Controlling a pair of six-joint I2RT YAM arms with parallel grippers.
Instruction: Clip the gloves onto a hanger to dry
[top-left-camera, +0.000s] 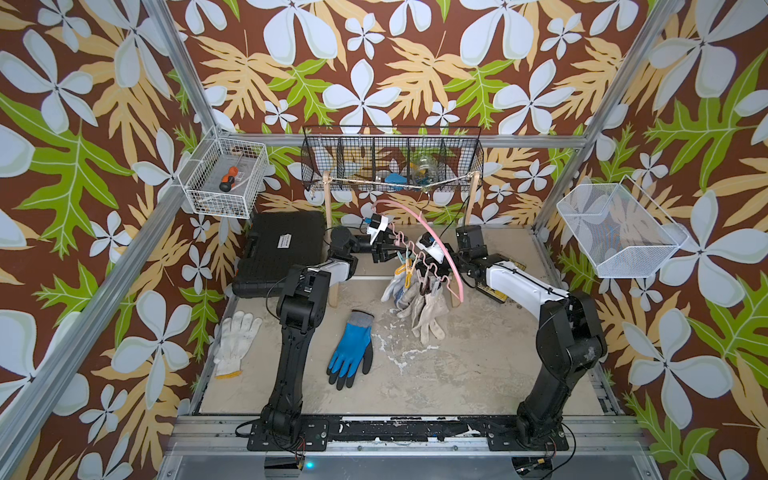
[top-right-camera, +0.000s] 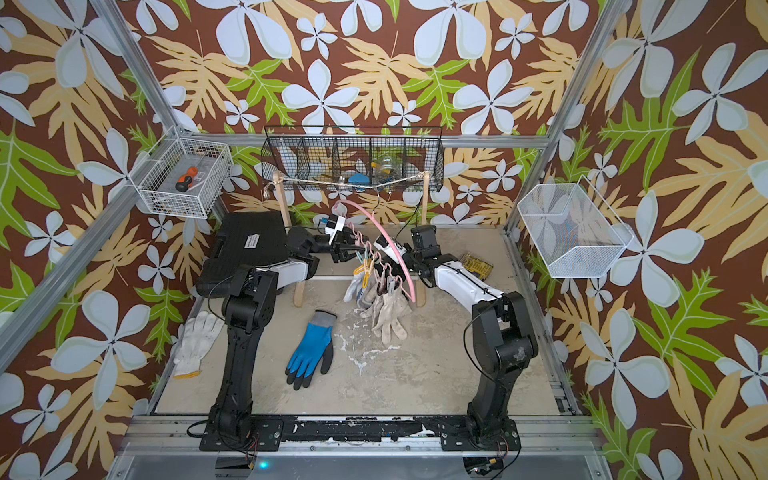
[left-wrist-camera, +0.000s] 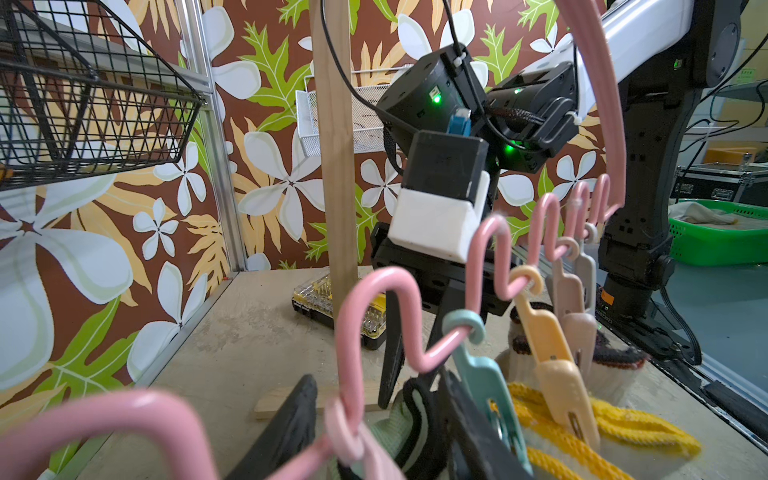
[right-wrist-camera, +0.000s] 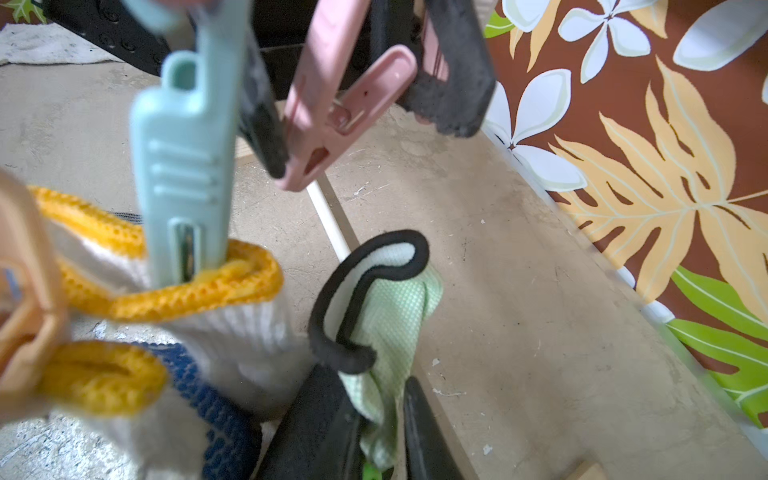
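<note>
In the left wrist view my left gripper is open, its fingers on either side of a pink clip (left-wrist-camera: 360, 444) on the pink hanger (left-wrist-camera: 416, 328). Below that clip, in the right wrist view, a light green glove (right-wrist-camera: 392, 320) with a black cuff stands cuff up, pinched low down by my shut right gripper. The cuff sits apart from the pink clip (right-wrist-camera: 316, 120) in that view. A teal clip (right-wrist-camera: 184, 160) grips a yellow-cuffed glove (right-wrist-camera: 240, 280). More gloves (top-left-camera: 428, 316) hang from the hanger's near side.
A blue glove (top-left-camera: 352, 352) and a white glove (top-left-camera: 236, 344) lie on the table. A black case (top-left-camera: 276, 256) stands at the left, with a wooden post (left-wrist-camera: 332, 120) by the right arm. The table's front right is clear.
</note>
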